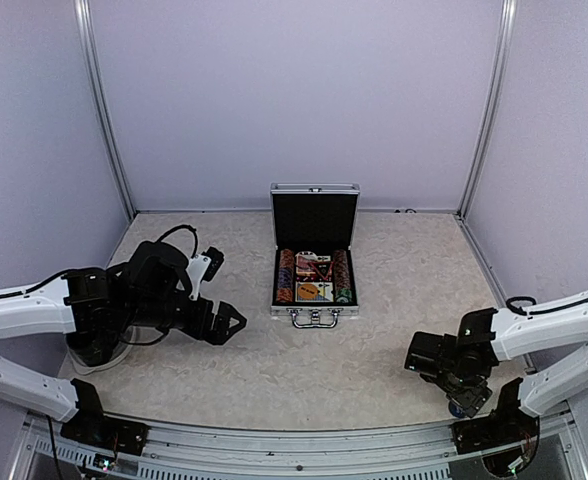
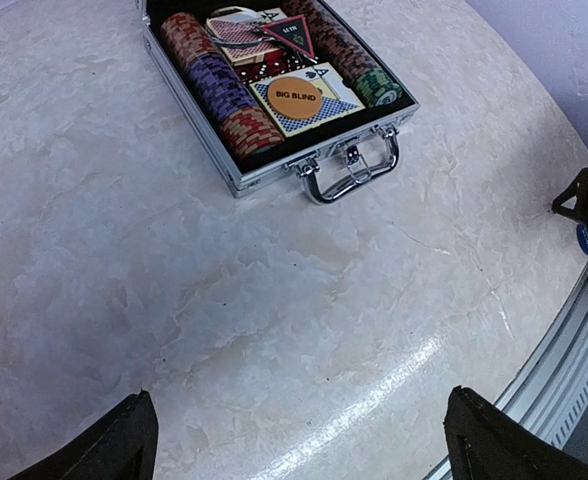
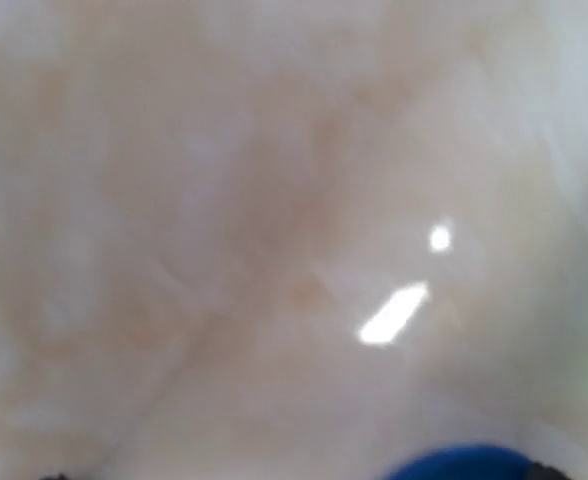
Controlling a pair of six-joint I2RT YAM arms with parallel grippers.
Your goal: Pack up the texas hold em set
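An open silver case (image 1: 314,310) with black lid sits mid-table, holding chip rows (image 2: 224,100), card decks (image 2: 324,90) and an orange "BIG BLIND" disc (image 2: 294,98). My left gripper (image 1: 223,322) stands open left of the case, nothing between its fingers. My right gripper (image 1: 465,396) is low at the front right corner, over a blue round piece, apparently a chip or button, also visible at the left wrist view's right edge. The right wrist view is blurred; the right fingers are barely visible, apparently open.
The table (image 1: 374,380) is otherwise clear around the case. A pale round object (image 1: 114,360) sits at the front left, partly hidden by the left arm. Walls enclose the back and sides; a metal rail runs along the front edge.
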